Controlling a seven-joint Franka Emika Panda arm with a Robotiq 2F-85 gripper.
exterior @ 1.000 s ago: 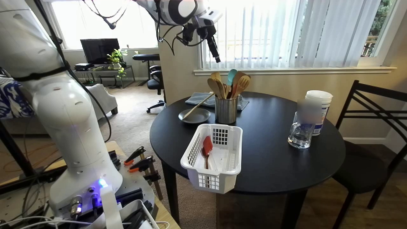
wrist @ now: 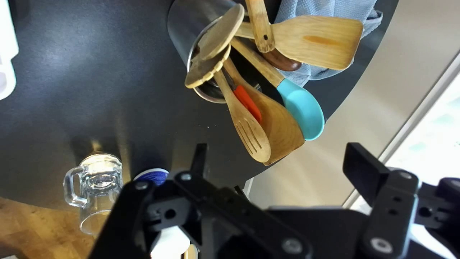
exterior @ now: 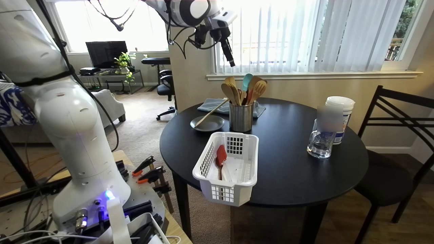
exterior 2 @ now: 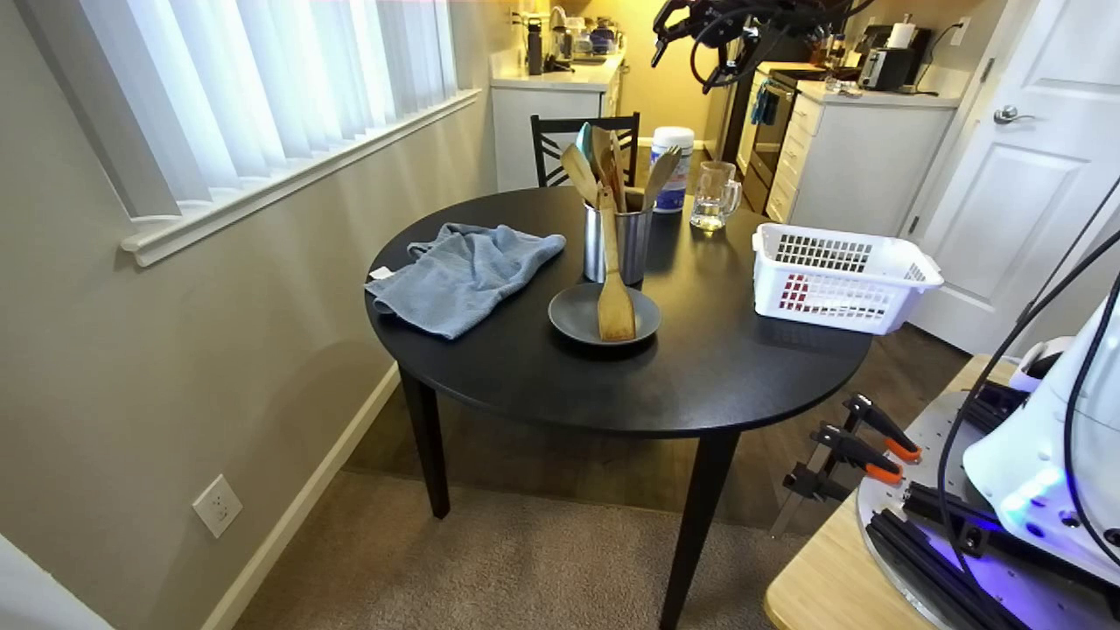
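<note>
My gripper is open and empty, its two black fingers wide apart. In exterior view 1 the gripper (exterior: pixel 232 65) hangs in the air above a steel canister (exterior: pixel 240 118). Several wooden utensils stand in that canister, with a turquoise spoon (wrist: pixel 303 110) and a red-headed tool (wrist: pixel 248 103) among them. A wooden spatula (exterior 2: pixel 616 311) leans from the canister onto a dark grey plate (exterior 2: pixel 572 315). Inside the white basket (exterior: pixel 254 162) at the table's near edge lie a red spatula (exterior: pixel 221 154) and a brown-handled piece; their lower parts overlap.
A blue-grey towel (exterior 2: pixel 467 273) lies behind the plate. Near the table's far side from the arm, a glass mug (exterior 2: pixel 715 198) stands close to a white tub (exterior 2: pixel 672 157). The black tabletop (exterior: pixel 284 162) between basket and mug is clear.
</note>
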